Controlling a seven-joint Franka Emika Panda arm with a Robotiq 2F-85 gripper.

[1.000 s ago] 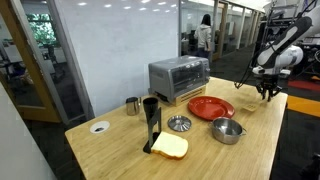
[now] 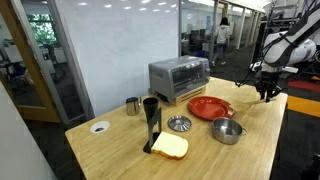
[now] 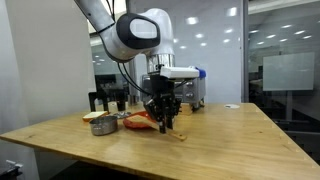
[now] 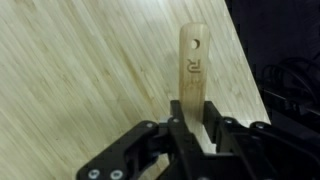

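A wooden utensil with a pale flat handle (image 4: 192,65) is clamped in my gripper. In the wrist view, the handle's end, with a round hole and dark markings, points away from the gripper over the table. My gripper (image 3: 168,124), low above the table's middle in exterior view 2, is shut on it, and the utensil (image 3: 145,119) slants toward the red pan (image 3: 137,122). Exterior view 1 shows the gripper (image 2: 267,96) at the far right; the utensil is faint there. Its working end is out of the wrist view.
The red pan (image 2: 210,107) lies left of my gripper, beside a metal pot (image 2: 227,131). A toaster oven (image 2: 180,77) stands behind. Bread (image 2: 170,146), a black holder (image 2: 152,121) and a round metal lid (image 2: 179,123) are farther left. Dark cables (image 4: 290,78) lie off the table edge.
The arm reaches slightly farther left toward the red pan. The utensil has shifted with it and looks thinner from exterior view 1. The pan and pot have not moved.
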